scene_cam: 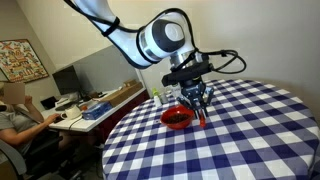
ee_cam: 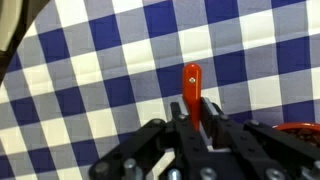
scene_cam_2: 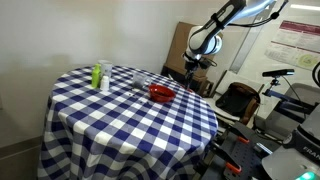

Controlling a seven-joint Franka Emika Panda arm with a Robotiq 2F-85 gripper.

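A slim red-orange utensil (ee_cam: 192, 76) with a small hole near its rounded end is clasped by my gripper and sticks out beyond the fingers. In exterior view 1 my gripper (scene_cam: 199, 108) points down over the checkered table, to the right of a red bowl (scene_cam: 177, 118), with the utensil's red tip (scene_cam: 202, 123) below it. Something dark lies in the bowl. Only part of the bowl's rim (ee_cam: 302, 127) shows at the lower right of the wrist view.
A blue and white checkered cloth (scene_cam: 240, 140) covers the table, with open room right of and in front of the bowl. In exterior view 2, a green bottle (scene_cam_2: 96, 76) and a white bottle (scene_cam_2: 105, 84) stand on the far-left side. A person (scene_cam: 25, 125) sits at the left.
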